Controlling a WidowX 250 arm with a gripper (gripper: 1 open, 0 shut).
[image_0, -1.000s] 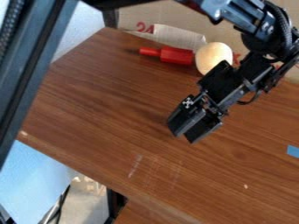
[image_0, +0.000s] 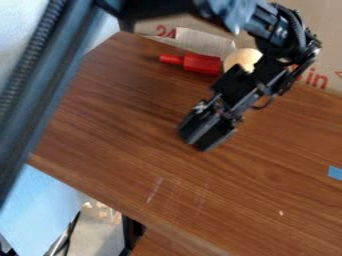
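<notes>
My black gripper (image_0: 206, 125) hangs low over the middle of the wooden table (image_0: 134, 160), angled down toward the lower left; whether its fingers are open or shut is hard to make out. Behind it, at the back, a red cylindrical object (image_0: 194, 63) with a thin handle lies on its side. A pale round object (image_0: 241, 60) sits to the right of the red one, partly hidden by the arm.
A cardboard panel (image_0: 314, 40) and a pale roll (image_0: 201, 40) are along the back. A metal frame post (image_0: 54, 70) runs down the left. Blue tape (image_0: 334, 173) is at the right edge. The front tabletop is clear.
The arm and gripper have shifted a little left and up, now covering more of the pale round object.
</notes>
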